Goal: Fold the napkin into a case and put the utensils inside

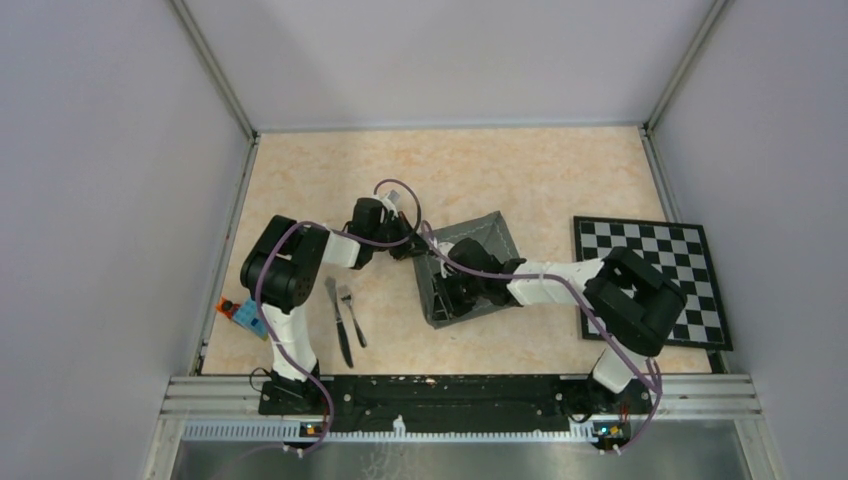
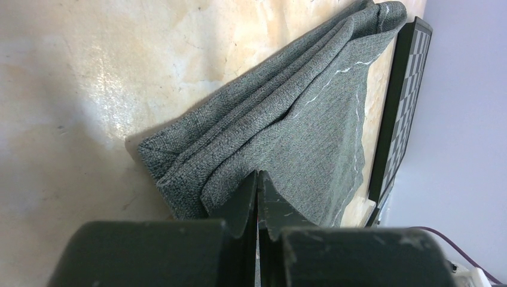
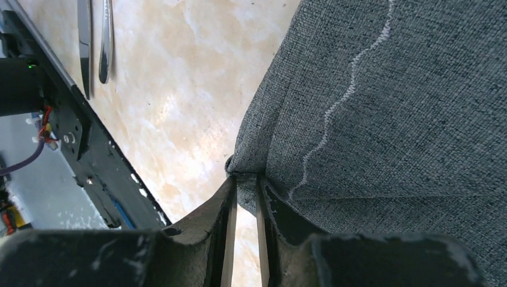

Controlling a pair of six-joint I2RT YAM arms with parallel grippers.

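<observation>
The grey napkin [image 1: 494,232] lies folded on the table, with layered folds along its edge in the left wrist view and a pale stitched line. At its upper left corner in the top view sits my left gripper [image 1: 424,248]; its fingers are shut, and in the left wrist view no cloth shows between them. My right gripper is partly open at a folded napkin corner, a small gap between its fingertips with grey cloth seen through it. Whether the cloth is gripped does not show. A knife [image 1: 342,330] and a fork [image 1: 353,312] lie left of the napkin.
A black-and-white checkered board [image 1: 690,275] lies at the right side. A small blue and orange object [image 1: 246,317] sits at the left edge, by the left arm. Behind the napkin the table [image 1: 420,160] is bare.
</observation>
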